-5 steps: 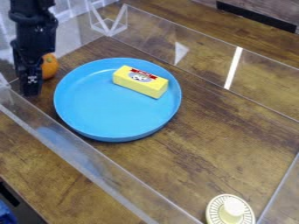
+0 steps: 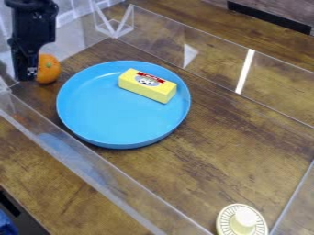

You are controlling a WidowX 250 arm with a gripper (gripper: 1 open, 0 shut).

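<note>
My black gripper (image 2: pixel 28 62) is at the upper left, next to an orange round object (image 2: pixel 48 70) on the wooden surface, partly behind its right side. Whether the fingers grip it is unclear. A blue plate (image 2: pixel 113 127) lies in the centre, with a yellow box (image 2: pixel 146 85) bearing a red and white label on its upper right part.
A transparent wall (image 2: pixel 98 179) runs along the left and lower left, and another along the back right. A cream round object (image 2: pixel 241 221) lies at the lower right. The wooden surface right of the plate is clear.
My gripper has moved up and slightly left, away from the front of the plate's left side, and the orange object now shows more fully.
</note>
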